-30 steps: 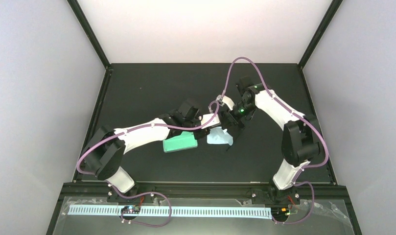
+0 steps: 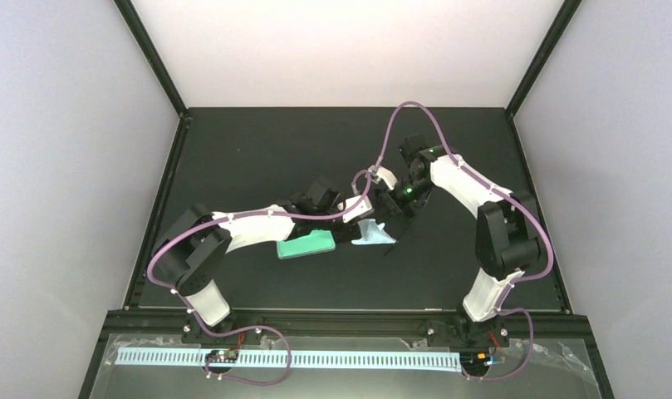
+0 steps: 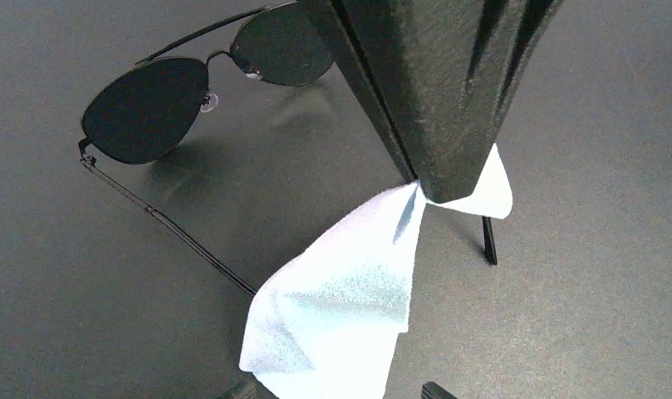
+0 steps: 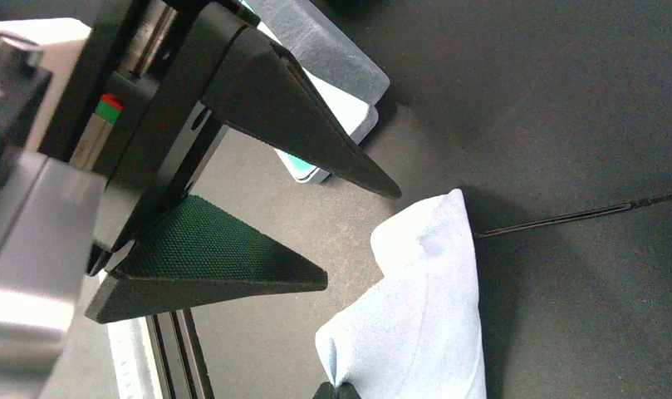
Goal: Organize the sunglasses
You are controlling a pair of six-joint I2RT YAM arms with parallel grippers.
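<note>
Black-framed sunglasses lie open at upper left in the left wrist view, partly under a white cloth. In the right wrist view my left gripper stands open above the cloth, nothing between its fingers. My right gripper is shut on the cloth's corner at the bottom edge of that view; its dark body reaches over the cloth in the left wrist view.
A green case lies left of the cloth, partly under the left arm. The black table is clear at the back and front.
The left arm has shifted slightly, its elbow moving right. The cloth looks slightly more bunched at its top; the right arm has barely moved.
</note>
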